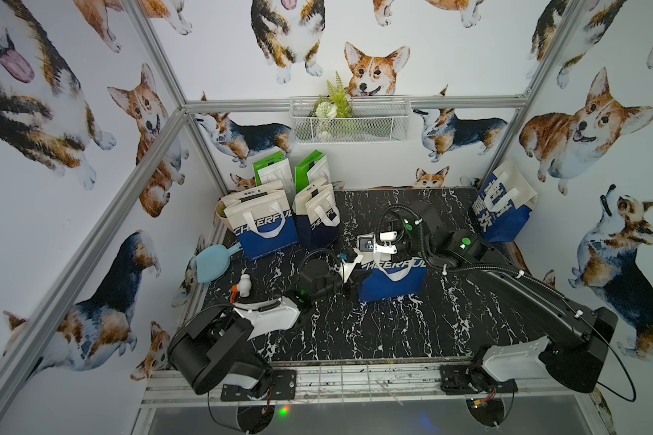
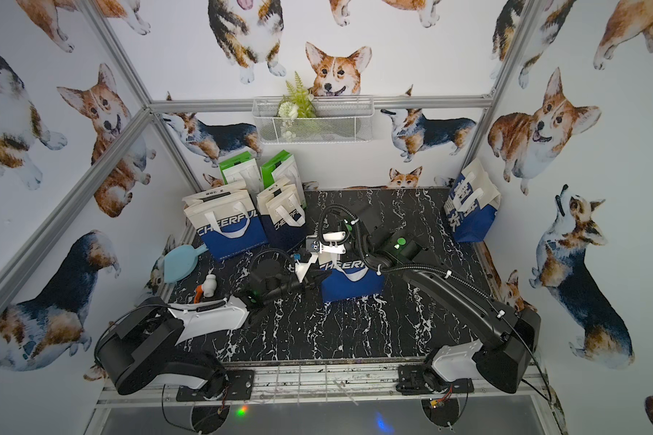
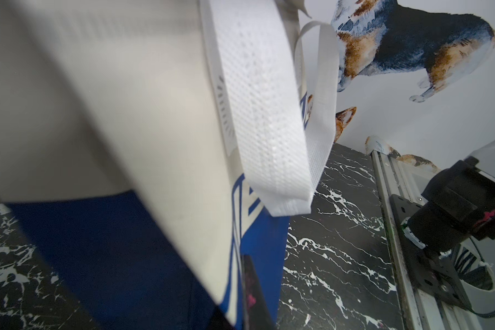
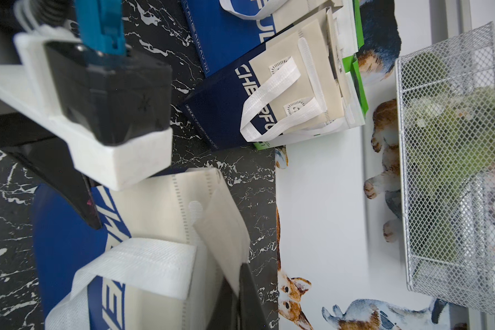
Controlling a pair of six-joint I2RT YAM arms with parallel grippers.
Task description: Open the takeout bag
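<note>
The blue and cream takeout bag [image 1: 391, 283] stands upright mid-table with a white handle [image 3: 269, 121] hanging down its front. At its left end, my left gripper is shut on the bag's folded side edge; one dark finger [image 3: 254, 297] shows against the blue. My right gripper is shut at the bag's top, where a cream rim panel [image 4: 225, 231] narrows in between its fingers. Fingertips of the right gripper are hidden in the top views by its wrist. How wide the mouth stands cannot be seen fully.
Several other bags, including a large blue one [image 1: 267, 232], stand at the back left; another bag [image 1: 505, 203] is at the right wall. A light blue paddle [image 1: 212, 262] and a small white bottle [image 1: 244, 285] lie left. The front right table is clear.
</note>
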